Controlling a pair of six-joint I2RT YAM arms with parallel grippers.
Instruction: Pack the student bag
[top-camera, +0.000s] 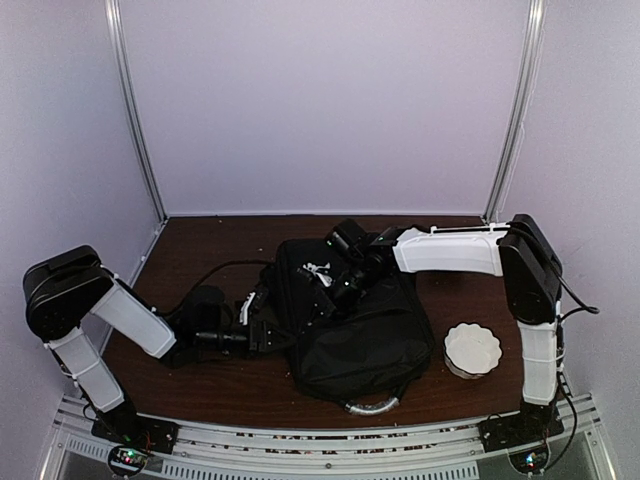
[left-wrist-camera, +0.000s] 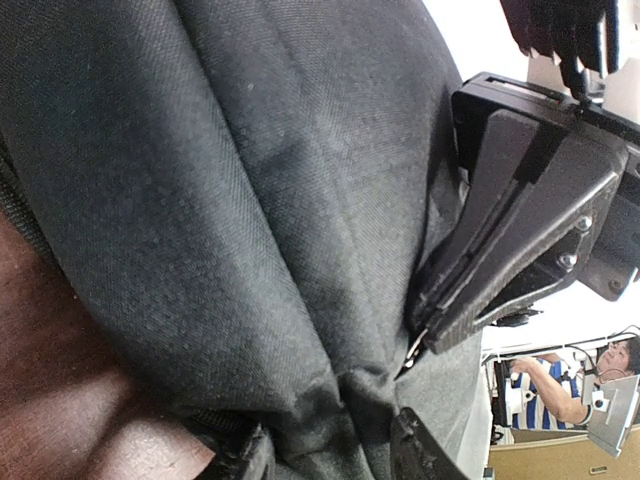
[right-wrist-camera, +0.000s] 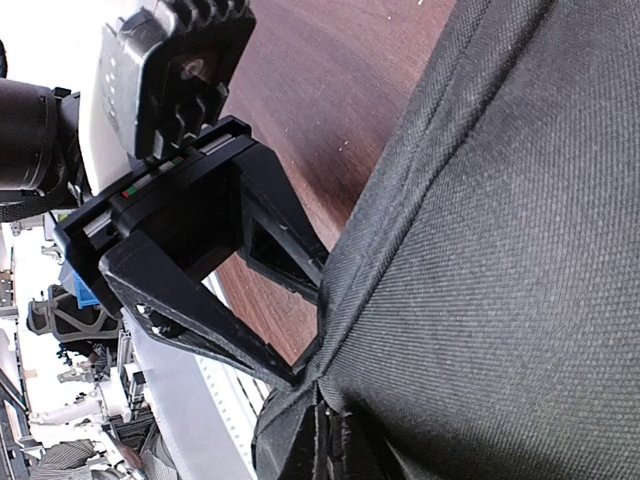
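Observation:
The black student bag (top-camera: 365, 355) lies on the table, with its silver-wrapped handle (top-camera: 372, 407) towards the front. At its left edge, my left gripper (top-camera: 287, 340) has bunched bag fabric (left-wrist-camera: 310, 415) pinched between its fingertips. My right gripper (top-camera: 320, 308) reaches over the bag from the right, close to the left one. In the right wrist view its two fingertips (right-wrist-camera: 307, 440) are closed together at the zipper seam. A bit of the metal zipper pull (left-wrist-camera: 415, 350) shows at the right fingertips in the left wrist view; the rest is hidden between them.
A white scalloped bowl or stack of bowls (top-camera: 472, 349) stands right of the bag. Bare brown table (top-camera: 210, 255) lies behind the left arm. Both grippers are close together at the bag's left side.

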